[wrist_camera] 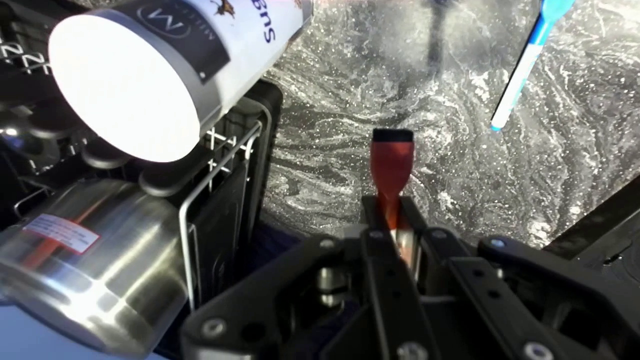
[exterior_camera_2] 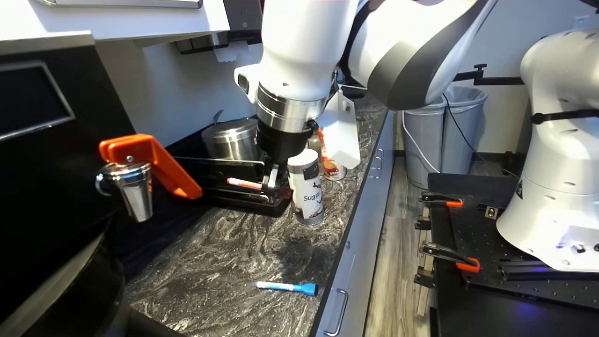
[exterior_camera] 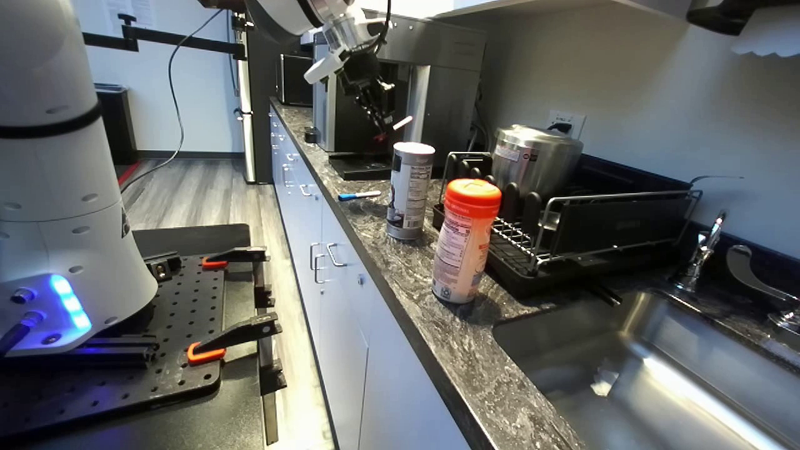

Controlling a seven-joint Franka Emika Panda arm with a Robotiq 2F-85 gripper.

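Note:
My gripper is shut on a red marker (wrist_camera: 393, 165), whose capped end juts out past the fingertips in the wrist view. Exterior view 2 shows the red marker (exterior_camera_2: 244, 183) held roughly level above the counter, and in exterior view 1 its white end (exterior_camera: 402, 123) tilts up from the gripper (exterior_camera: 380, 134). A blue marker (exterior_camera_2: 286, 288) lies alone on the dark speckled counter. The white and grey sugar canister (exterior_camera_2: 306, 188) stands upright near the gripper, beside the dish rack.
An orange-lidded canister (exterior_camera: 466, 240) stands nearer the sink (exterior_camera: 637, 390). The black dish rack (exterior_camera: 615, 232) bears a steel pot (exterior_camera: 534, 161). A coffee machine with an orange-handled tap (exterior_camera_2: 147, 160) stands behind the gripper. Counter around the blue marker is clear.

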